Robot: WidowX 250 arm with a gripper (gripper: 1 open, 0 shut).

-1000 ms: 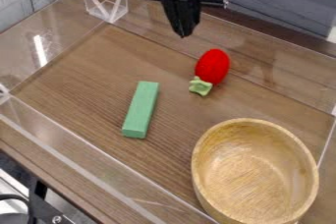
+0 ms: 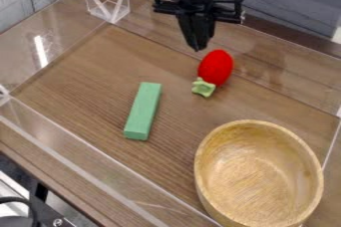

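Observation:
My black gripper (image 2: pixel 197 42) hangs at the top centre of the camera view, shut, with nothing visible between its fingers. It is just up and left of a red oval object (image 2: pixel 216 66). A small pale green piece (image 2: pixel 202 88) lies below the red object. A long green block (image 2: pixel 143 110) lies left of centre on the wooden table (image 2: pixel 80 121).
A large tan bowl (image 2: pixel 256 186) fills the lower right. Clear plastic pieces stand at the top left and left edge. A black cable (image 2: pixel 14 201) is at the bottom left corner. The middle left of the table is mostly bare.
The gripper has moved down in the view over the last second, closer to the red object. The objects on the table have not visibly moved.

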